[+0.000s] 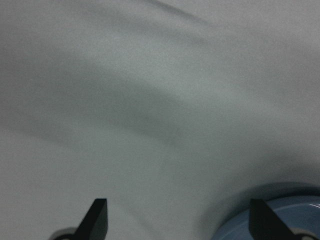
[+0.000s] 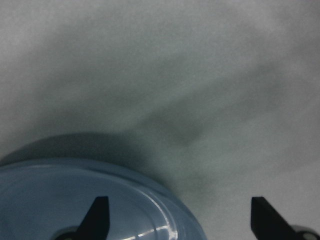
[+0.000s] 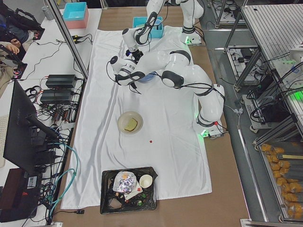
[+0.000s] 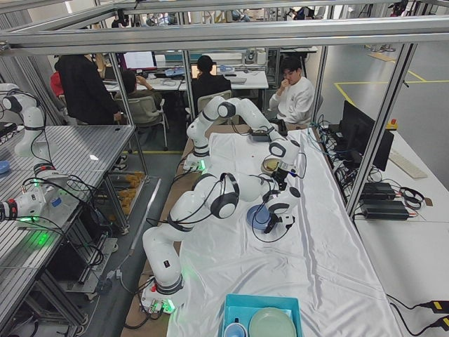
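Observation:
A blue plate (image 4: pixel 257 219) lies on the white cloth, between the two arms in the camera right view. It shows at the lower right of the left wrist view and lower left of the right wrist view. My left gripper is open beside its rim, nothing between the fingers. My right gripper is open over the plate's edge, nothing between the fingers. Which arm is which in the camera views I cannot tell.
A pale plate (image 3: pixel 124 117) with a yellow piece stands mid-table. A black tray (image 3: pixel 106 189) with assorted items is at one end, a turquoise bin (image 4: pixel 231 300) with dishes at the other. Cloth between them is mostly clear.

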